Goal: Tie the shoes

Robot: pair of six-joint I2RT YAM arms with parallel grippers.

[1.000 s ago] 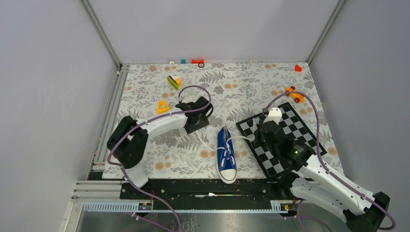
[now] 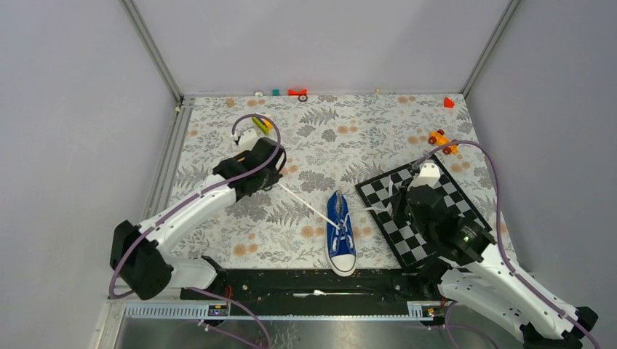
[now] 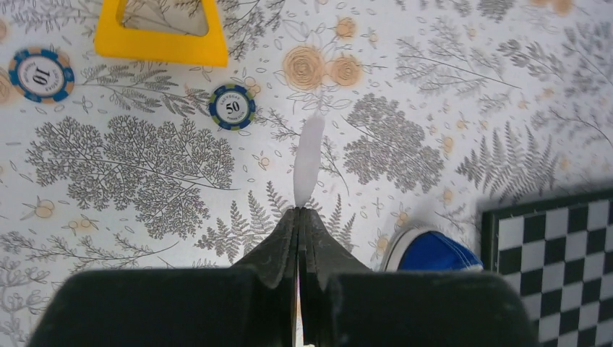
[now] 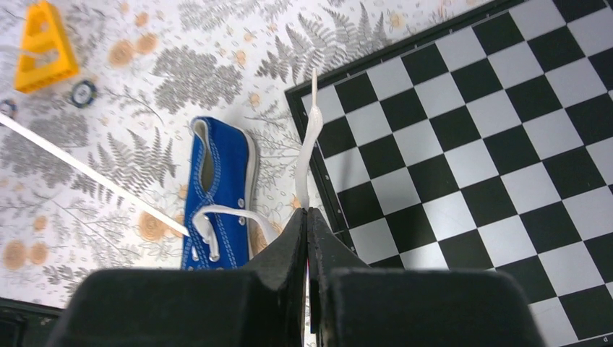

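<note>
The blue shoe (image 2: 342, 236) with a white toe rests at the table's front, toe toward the front edge. From its left side a white lace (image 2: 309, 207) runs taut up to my left gripper, which is shut on it; the lace's free end (image 3: 309, 152) sticks out past the fingertips. On the other side my right gripper is shut on the second lace (image 4: 307, 148), its tip poking out over the checkerboard corner. This lace's span from the shoe hangs in a slack curve. In the left wrist view only the shoe's heel (image 3: 434, 253) shows.
A black-and-white checkerboard (image 2: 389, 225) lies right of the shoe, beneath my right arm. A yellow frame piece (image 3: 163, 45) and two poker chips, one a 50 chip (image 3: 232, 106), lie at left. The table's middle back is clear.
My left gripper has moved left and away from the shoe, rising, and its lace has gone from slack to straight. The right gripper has shifted slightly to the right with its lace.
</note>
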